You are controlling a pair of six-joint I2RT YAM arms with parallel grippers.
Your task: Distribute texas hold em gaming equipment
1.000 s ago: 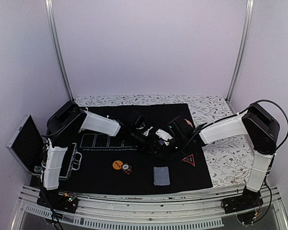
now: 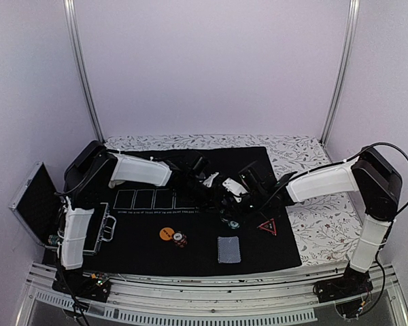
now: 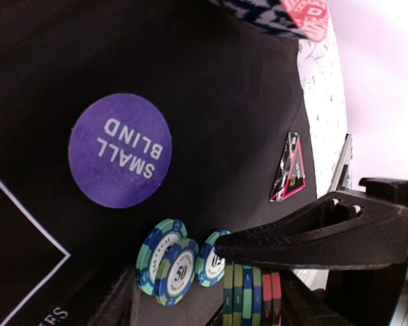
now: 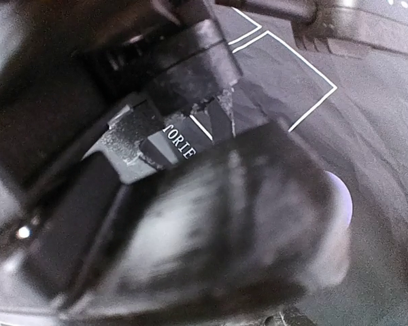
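Observation:
Both grippers meet near the mat's middle in the top view, the left gripper (image 2: 207,190) beside the right gripper (image 2: 234,193). In the left wrist view, a stack of green, blue and red chips (image 3: 251,295) sits at a black finger (image 3: 313,234); which gripper bears it is unclear. Loose blue 50 chips (image 3: 177,272) lie alongside, near a purple SMALL BLIND disc (image 3: 119,149). The right wrist view is mostly filled by dark gripper parts; what is between those fingers is hidden.
The open case (image 2: 37,204) stands at left. An orange disc (image 2: 166,233), a chip stack (image 2: 179,239), a card deck (image 2: 229,249) and a red triangle marker (image 2: 268,227) lie on the front of the black mat.
Both arms have shifted slightly, the right one a little to the right. Blue chips near the grippers in the top view show more clearly now.

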